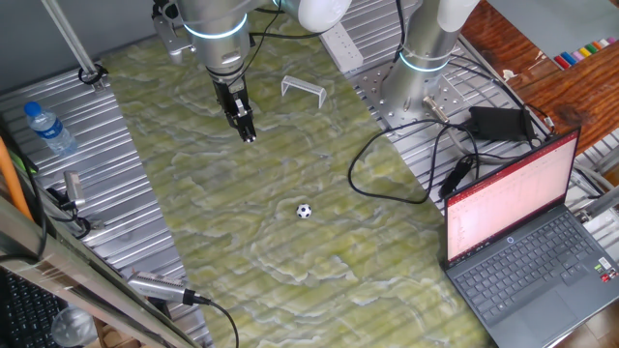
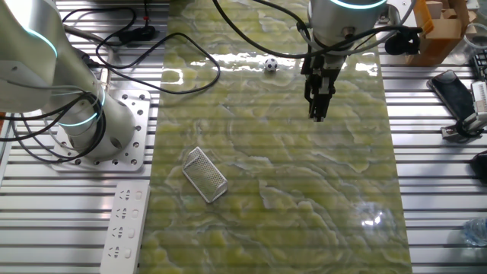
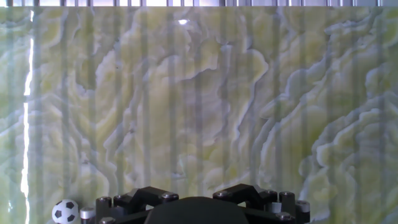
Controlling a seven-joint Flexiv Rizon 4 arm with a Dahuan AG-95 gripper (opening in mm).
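Note:
A small black-and-white ball patterned like a football (image 1: 305, 211) rests on the green marbled mat (image 1: 251, 280). It also shows as a ball (image 2: 271, 65) near the far side in exterior view 2, and as a ball (image 3: 65, 211) at the lower left of the wrist view. A small white frame with a mesh (image 2: 204, 175), shaped like a toy goal, stands on the mat near the robot base. My gripper (image 1: 249, 139) hangs over the mat, pointing down, apart from both ball and frame. Nothing shows between its fingers; how far they stand apart is unclear.
An open laptop (image 1: 522, 261) and a looped black cable (image 1: 353, 179) lie at the mat's right side. A water bottle (image 1: 50, 129) stands to the left. A power strip (image 2: 125, 228) lies beside the mat. Most of the mat is bare.

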